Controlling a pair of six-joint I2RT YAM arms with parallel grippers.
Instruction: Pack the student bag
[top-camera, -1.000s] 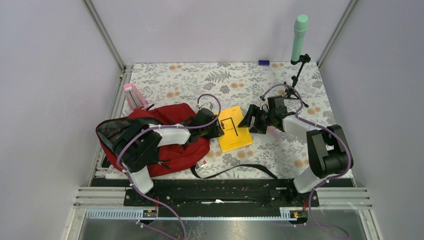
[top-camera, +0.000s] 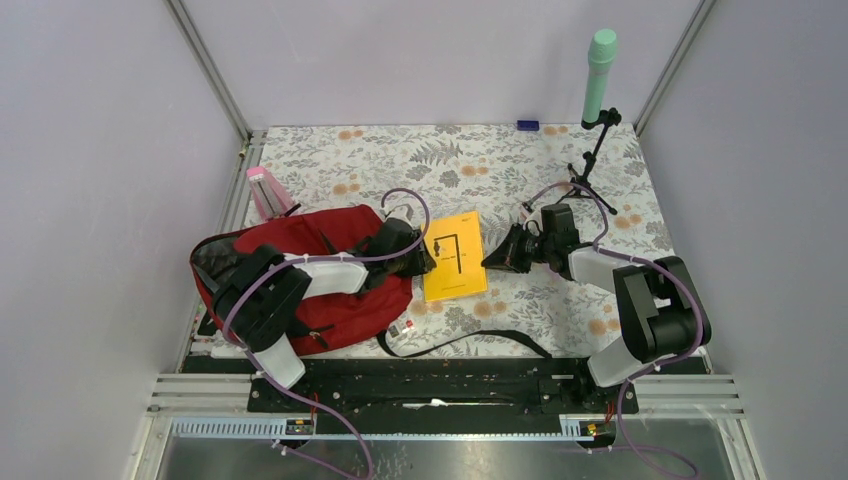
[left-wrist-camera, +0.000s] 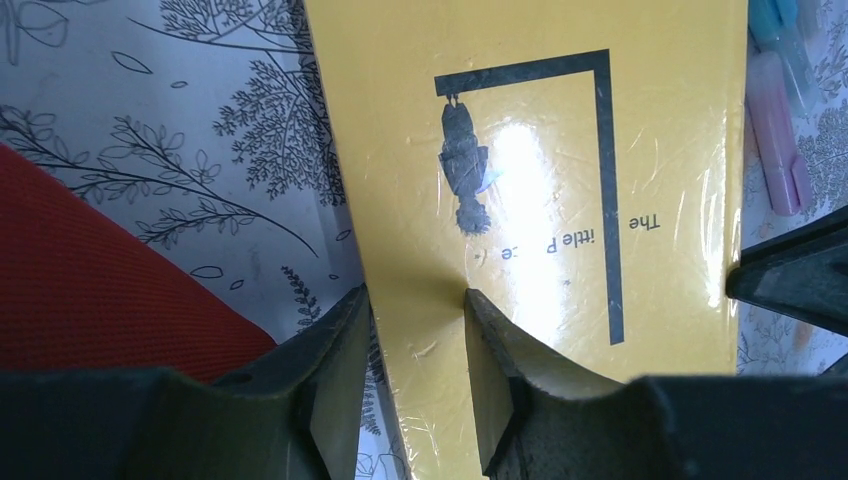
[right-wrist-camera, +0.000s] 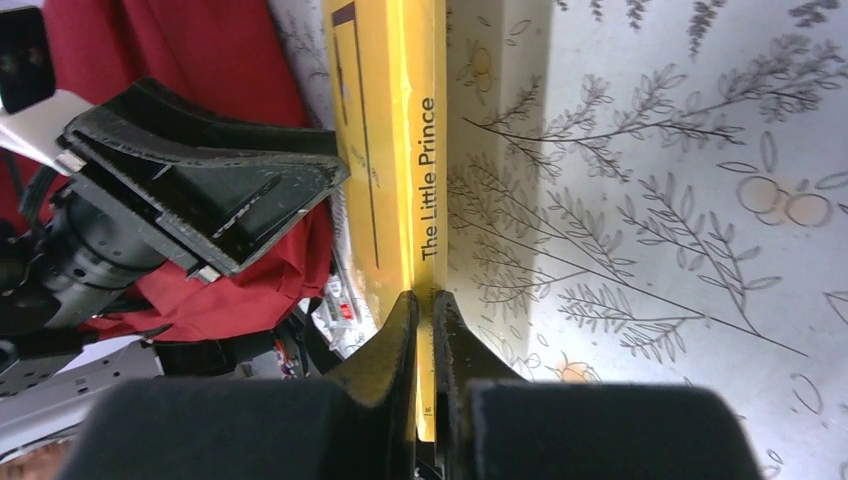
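Note:
The yellow book (top-camera: 456, 258) titled "The Little Prince" is between my two grippers, at the middle of the table. On its left edge, my left gripper is shut, one finger over the cover. Opposite, my right gripper is shut across the spine edge, where the yellow book (right-wrist-camera: 425, 80) shows between the fingers. To the left lies the red bag (top-camera: 345, 320), its dark opening at the far left and my left arm crossing over it. Whether the book touches the table cannot be told.
A pink-and-clear item (top-camera: 268, 195) stands behind the bag. Beyond the book's right edge lie a pink pen (left-wrist-camera: 775, 130) and a blue-capped one (left-wrist-camera: 783, 45). A black strap (top-camera: 480, 335) runs along the front. At back right, a tripod (top-camera: 590, 170) carries a green cylinder.
My right gripper has gone from open to shut on the book's right edge. The book has shifted slightly left and turned straighter, along with my left gripper, which also moved left.

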